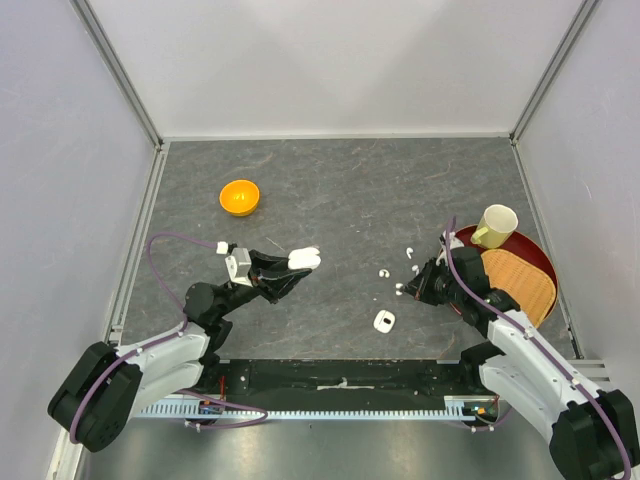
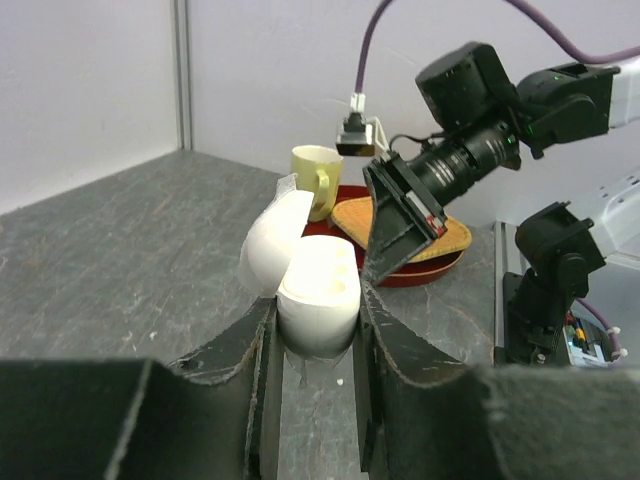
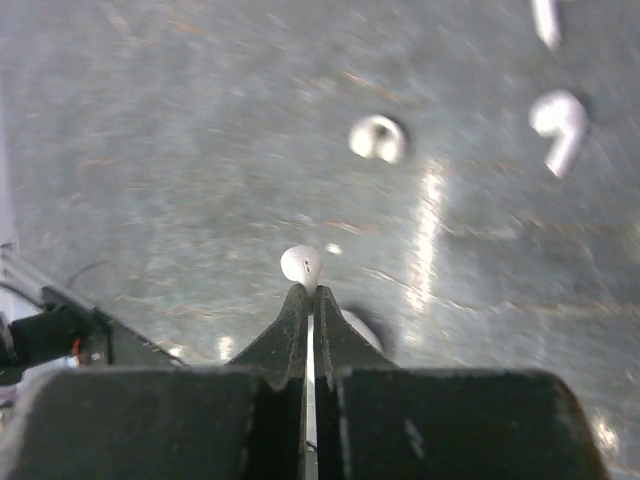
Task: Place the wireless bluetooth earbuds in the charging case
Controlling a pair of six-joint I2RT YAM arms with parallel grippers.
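An open white charging case (image 1: 304,258) is up in my left gripper (image 1: 290,268), whose fingers are shut around its lower part. In the left wrist view the case body (image 2: 318,305) faces up with its lid (image 2: 275,240) tilted back; its slots are hard to make out. My right gripper is shut on a small white rounded earbud (image 3: 300,265), which sticks out past the fingertips. A similar C-shaped white earbud (image 3: 378,138) lies on the table, with two stemmed white earbuds (image 1: 409,252) farther back.
A second white case (image 1: 384,321) lies near the table's front, partly hidden by my fingers in the right wrist view. A red tray with a tan board (image 1: 520,285) and a yellow mug (image 1: 494,226) fills the right side. An orange bowl (image 1: 239,198) sits back left. Mid-table is mostly clear.
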